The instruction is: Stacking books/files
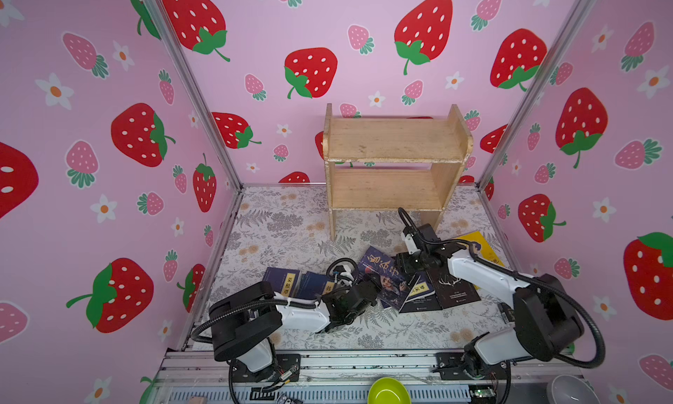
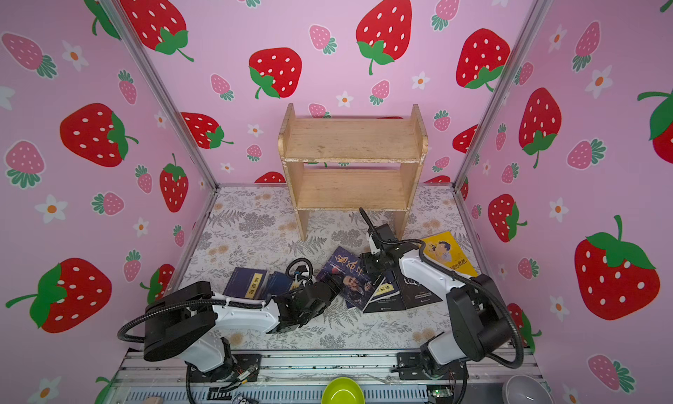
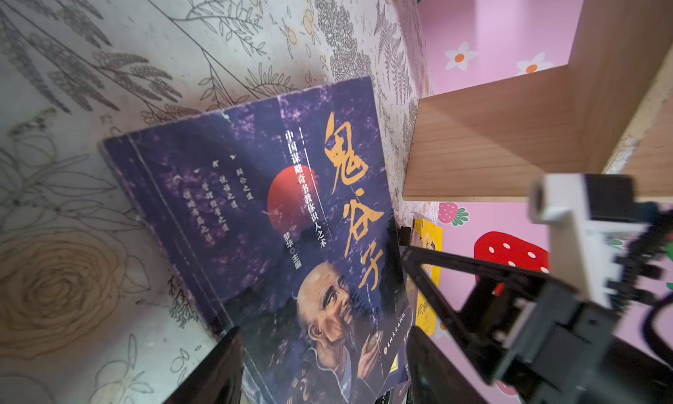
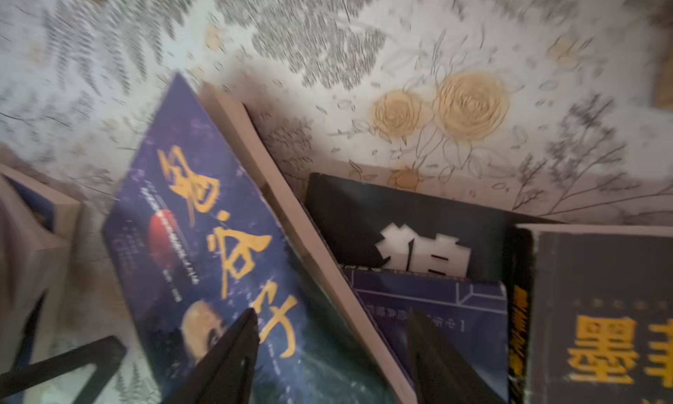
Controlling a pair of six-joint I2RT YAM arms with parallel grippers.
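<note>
The purple book with gold characters is tilted, its page edge toward the right arm raised. In the right wrist view the same purple book runs down between the fingers of my right gripper, which is open around its raised page edge. My left gripper is also open, its fingers apart over the book's lower part; whether they touch it is unclear. Beside it lie a small blue book and a dark book with gold characters. Two blue books lie at the left.
A two-tier wooden shelf stands empty at the back. A yellow book lies at the far right, partly behind the right arm. Free cloth-covered table shows left of the shelf and along the front. The two grippers are close together.
</note>
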